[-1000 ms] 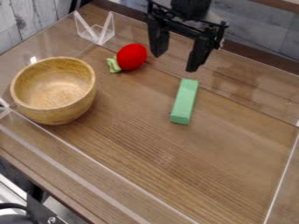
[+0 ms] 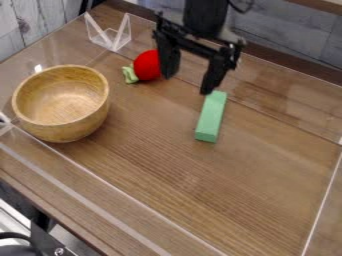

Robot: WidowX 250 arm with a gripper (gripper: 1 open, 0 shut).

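Observation:
The black gripper [image 2: 195,65] hangs over the back middle of the wooden table, its fingers pointing down. Just left of it lies a red round object [image 2: 148,62] with a green end piece beside it. Below and right of the gripper, a light green bar [image 2: 210,115] lies lengthwise on the table. I cannot tell whether anything is between the fingers.
A tan bowl [image 2: 62,106] sits at the left. A clear plastic stand [image 2: 111,31] stands at the back left. The right and front parts of the table [image 2: 241,200] are clear.
The gripper has moved a little to the left, nearer the red object. The objects on the table appear unmoved.

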